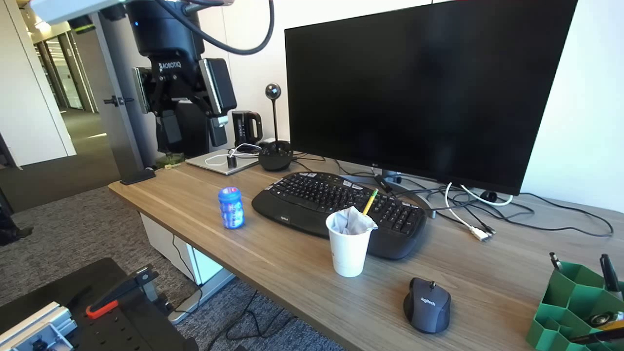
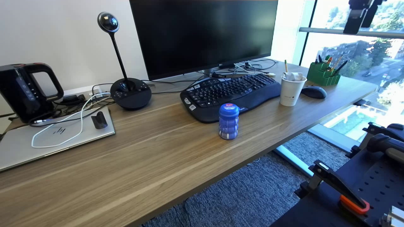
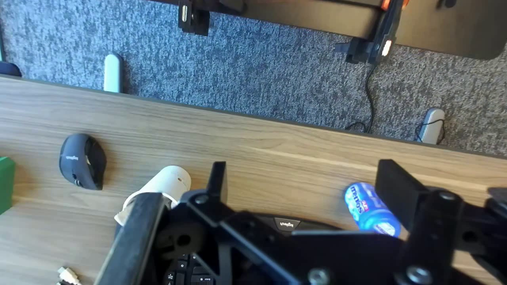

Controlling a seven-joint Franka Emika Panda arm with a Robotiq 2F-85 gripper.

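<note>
High above the desk hangs my gripper [image 1: 193, 137], open and with nothing between its fingers. In the wrist view its two fingers [image 3: 218, 183] stand wide apart over the tabletop. Below, a blue Mentos bottle [image 1: 231, 208] stands upright near the desk's front edge, left of the keyboard; in the wrist view the bottle [image 3: 368, 207] shows beside the right finger. A white paper cup [image 1: 348, 248] holds crumpled grey-white wrapping and a yellow pencil [image 1: 370, 202]. Part of the cup [image 3: 166, 183] is covered by the left side of my gripper in the wrist view.
A black keyboard [image 2: 231, 92] lies before the large monitor [image 1: 409, 93]. The mouse [image 1: 428, 305] and a green pen holder [image 2: 322, 75] are on the right. A laptop [image 2: 75, 130], kettle [image 2: 28, 89] and webcam stand [image 2: 130, 94] occupy the left back. Bare wood surrounds the bottle.
</note>
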